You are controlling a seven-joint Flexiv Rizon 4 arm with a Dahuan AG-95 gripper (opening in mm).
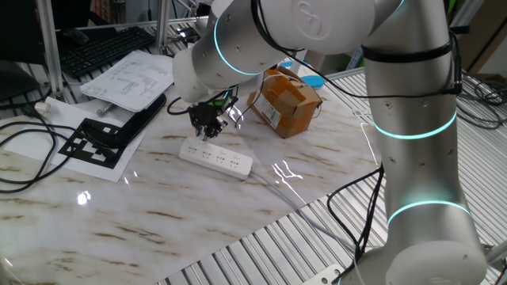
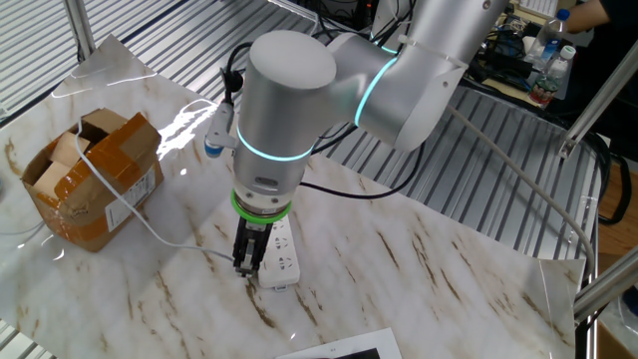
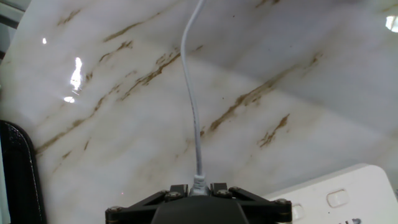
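A white cable runs down the wrist view to a grey-white plug end. My gripper is shut on that end, one dark fingertip on either side; the plug's front is hidden by the gripper. The white power strip lies at the lower right there, partly cut off. In exterior view 1, my gripper hangs at the left end of the strip. From exterior view 2, the gripper is beside the strip's near end; whether anything touches it I cannot tell.
An open cardboard box stands behind the strip, with the white cable draped over it. Papers, a black case and a marker sheet lie at the left. The front marble tabletop is clear.
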